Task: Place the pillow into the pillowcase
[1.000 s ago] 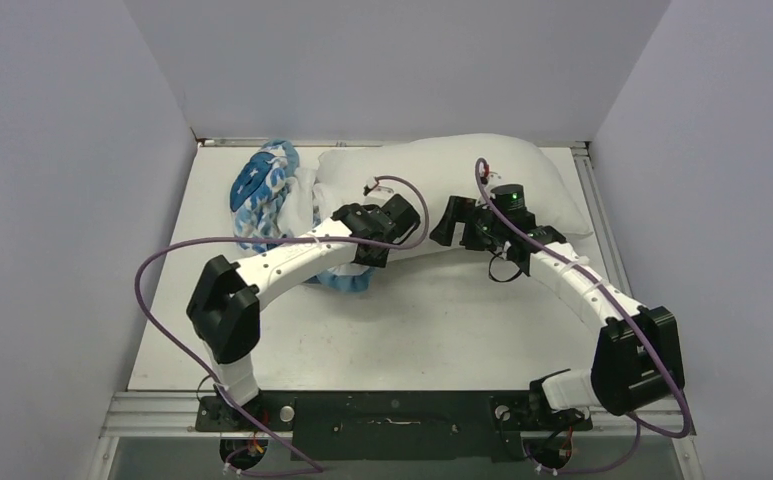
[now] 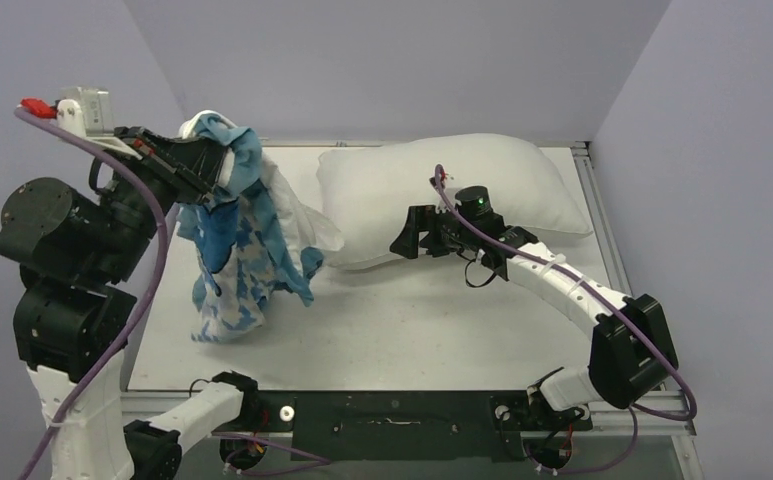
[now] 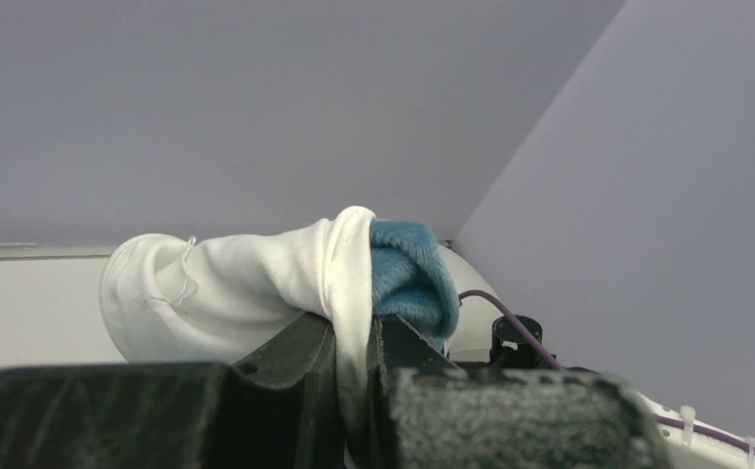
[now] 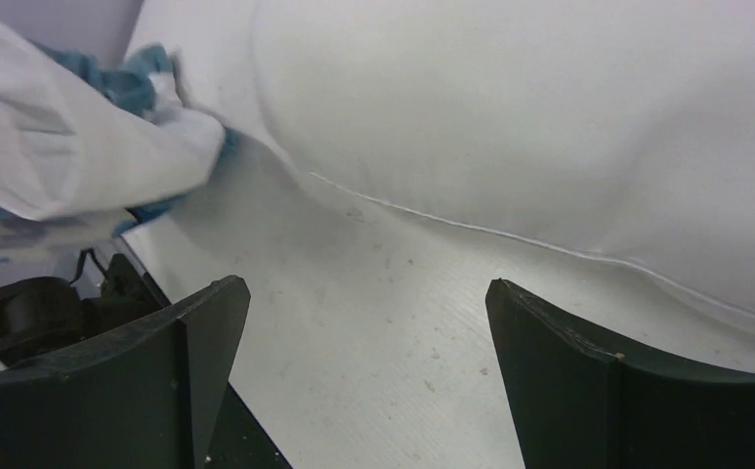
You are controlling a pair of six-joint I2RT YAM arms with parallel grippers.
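The blue-and-white pillowcase [image 2: 247, 250] hangs from my raised left gripper [image 2: 207, 170] at the left of the top view. In the left wrist view, my left gripper is shut on a white and blue fold of it [image 3: 227, 283]. The white pillow [image 2: 442, 175] lies at the back centre and right of the table. My right gripper [image 2: 417, 228] stands open over the pillow's front edge, nothing between its fingers; the pillow's piped edge [image 4: 481, 227] runs below it in the right wrist view.
The front middle of the white table [image 2: 382, 330] is clear. Pale walls stand behind and at both sides, close beside the raised left arm.
My left gripper has moved left and up from the middle, carrying the pillowcase off the pillow's side so that it now hangs. The right gripper has moved a little left.
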